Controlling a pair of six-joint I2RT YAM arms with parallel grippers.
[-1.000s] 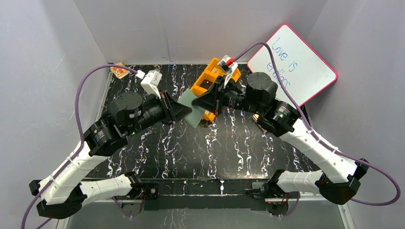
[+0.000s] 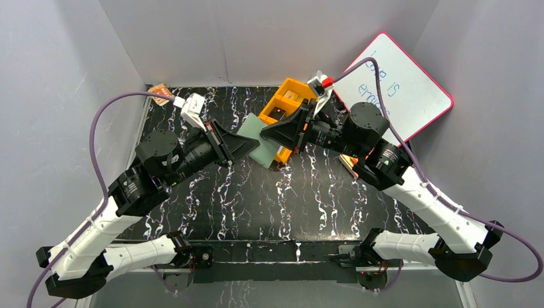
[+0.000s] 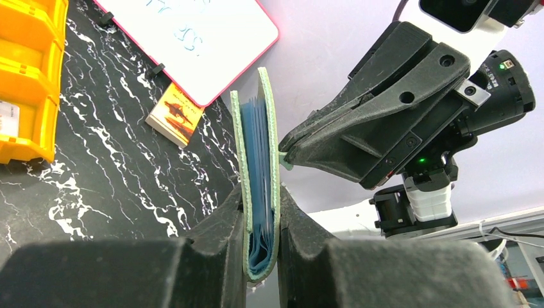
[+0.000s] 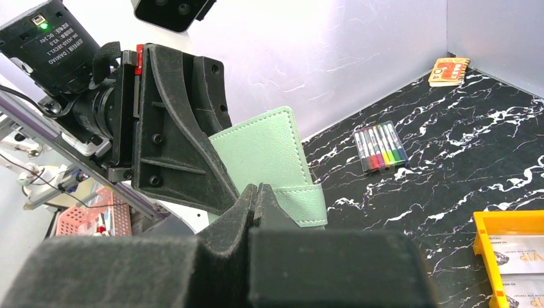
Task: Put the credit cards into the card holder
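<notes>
The pale green card holder (image 2: 260,142) hangs above the table between both grippers. My left gripper (image 2: 253,145) is shut on its lower part; in the left wrist view the holder (image 3: 274,186) stands edge-on, with several bluish inner sleeves (image 3: 256,173) between its covers. My right gripper is shut at the holder's side. A bit of green strap (image 3: 286,162) shows at its tips, and the strap band (image 4: 305,204) runs up to them. Printed white cards (image 4: 518,255) lie in the yellow tray (image 4: 482,247).
The yellow tray (image 2: 280,101) is behind the holder. A whiteboard (image 2: 401,86) leans at the back right, a small box (image 3: 174,115) beside it. A marker set (image 4: 380,147) and an orange booklet (image 4: 449,70) lie on the left side. The front table is clear.
Both arms have shifted slightly: the left a little to the left, the right a little to the right. The holder stays between them, the left gripper still shut on it.
</notes>
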